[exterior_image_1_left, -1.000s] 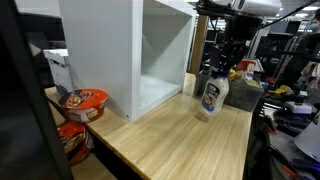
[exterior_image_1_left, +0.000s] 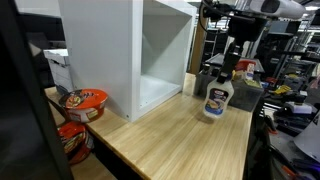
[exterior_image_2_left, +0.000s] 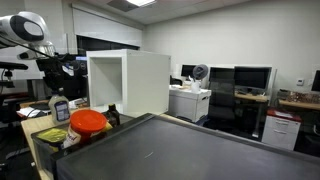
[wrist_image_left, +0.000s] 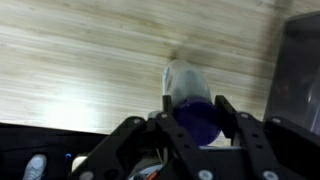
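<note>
A white bottle (exterior_image_1_left: 216, 101) with a dark label is held by my gripper (exterior_image_1_left: 228, 76) at the back right part of the wooden table. It leans slightly in exterior view 1, and whether its base touches the wood I cannot tell. From the wrist, the purple cap (wrist_image_left: 197, 119) sits between the fingertips, with the pale bottle body (wrist_image_left: 184, 80) beyond it. My gripper is shut on the bottle at its cap end. In exterior view 2 the bottle (exterior_image_2_left: 60, 109) shows at the left, beyond the red bowl.
A white open-fronted cabinet (exterior_image_1_left: 105, 55) stands on the table (exterior_image_1_left: 165, 145) left of the bottle. Red bowls (exterior_image_1_left: 83, 100) lie at the table's left, one lower (exterior_image_1_left: 72, 137). A dark grey bin (exterior_image_1_left: 243, 94) is behind the bottle. The table's middle is bare.
The bottle, held throughout, has shifted a little to the right and lower in the picture. The hand has moved with it. Bowls and cabinet stand where they were.
</note>
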